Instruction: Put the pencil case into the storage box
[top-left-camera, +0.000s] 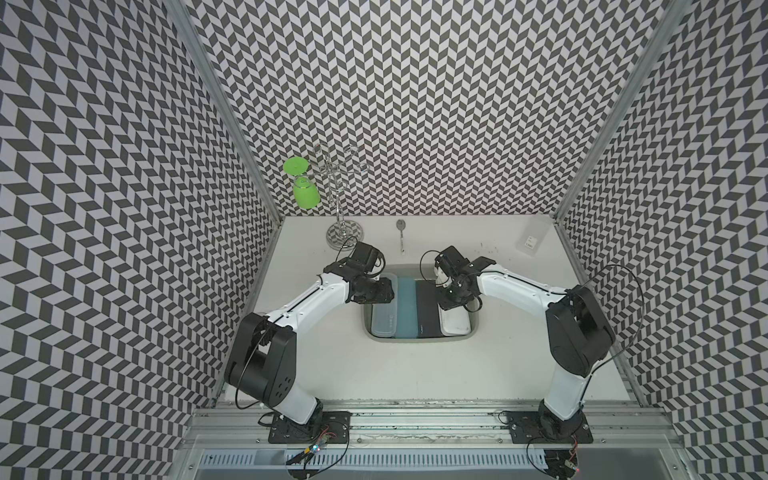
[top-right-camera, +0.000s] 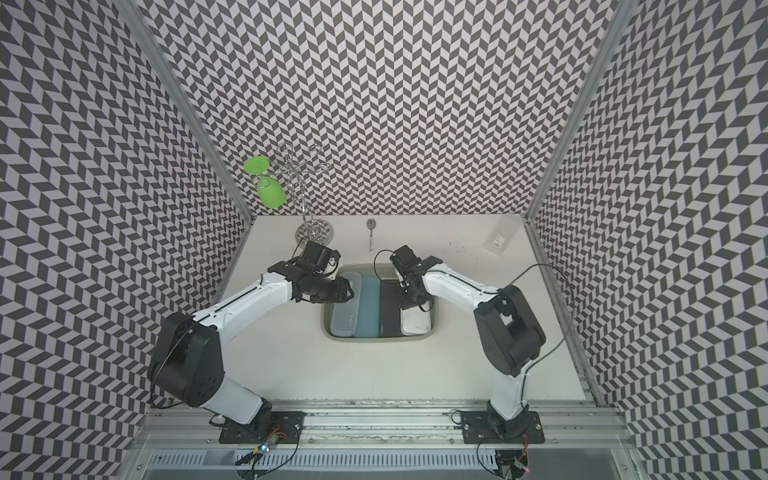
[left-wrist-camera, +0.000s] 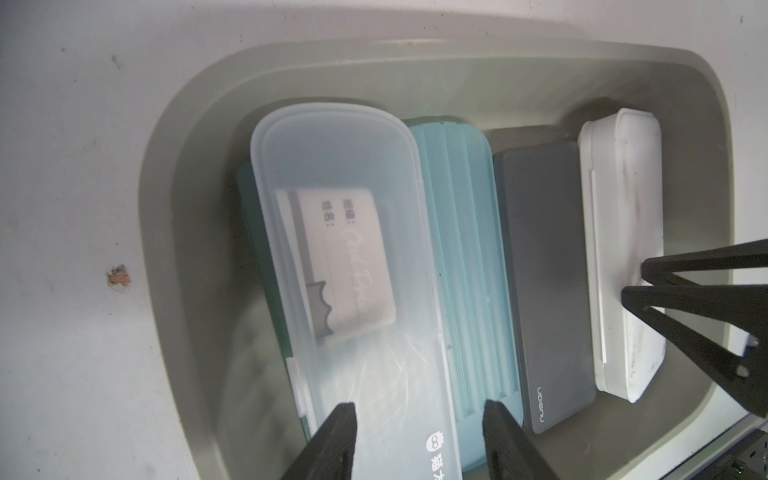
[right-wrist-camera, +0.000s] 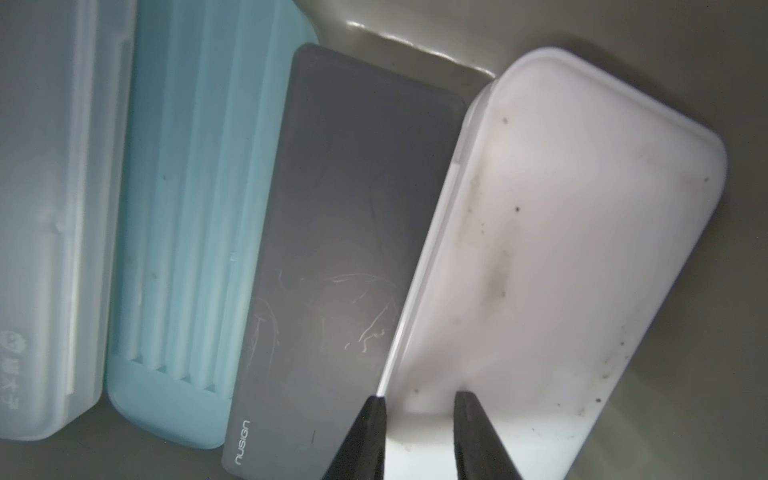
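Note:
Inside the grey storage box (left-wrist-camera: 192, 320) lie a translucent pencil case (left-wrist-camera: 360, 152), a ribbed teal case (left-wrist-camera: 472, 264), a dark grey case (left-wrist-camera: 552, 280) and a white case (left-wrist-camera: 632, 192), side by side. The translucent one rests on something dark green, partly showing at its left. My left gripper stands part open above the translucent case, its right finger over the teal one. My right gripper has its fingers a narrow gap apart at the white case's left edge, beside the grey case. Whether they grip the white case cannot be told.
A spoon (top-left-camera: 401, 232) and a rack (top-left-camera: 342, 233) with a green cup (top-left-camera: 305, 193) stand behind the box. A clear container (top-left-camera: 533, 237) is at the back right. The front of the table (top-left-camera: 416, 372) is bare.

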